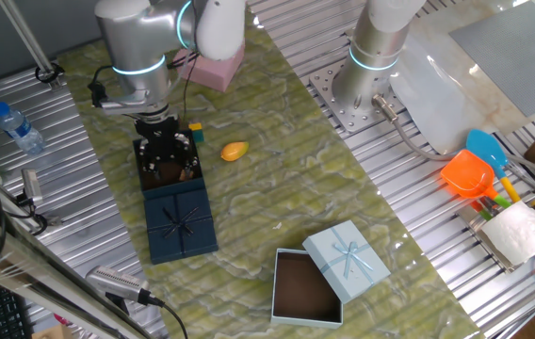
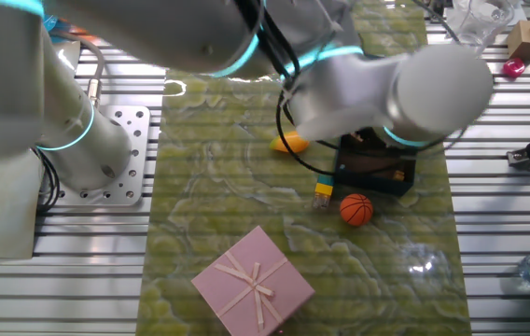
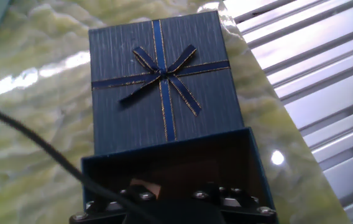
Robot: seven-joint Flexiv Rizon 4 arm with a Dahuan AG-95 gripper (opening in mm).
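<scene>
A dark blue box (image 1: 143,179) stands without its lid on the green marbled mat. Its lid (image 1: 181,224), tied with a ribbon bow, lies against the box's near side. My gripper (image 1: 173,173) points down into the box, its fingers spread apart; nothing shows held between them. In the wrist view the fingers (image 3: 233,203) reach over the box's dark interior, and a small tan piece (image 3: 146,187) shows beside the left one. What that piece is cannot be made out, and the box floor is largely hidden by the gripper.
A yellow-orange mango-like toy (image 1: 235,151) lies right of the box. An orange ball (image 2: 356,210) and a green-yellow block (image 2: 324,189) sit close behind it. A pink gift box (image 2: 254,282) stands farther back. An open light-blue box (image 1: 307,287) has its lid (image 1: 348,261) leaning on it.
</scene>
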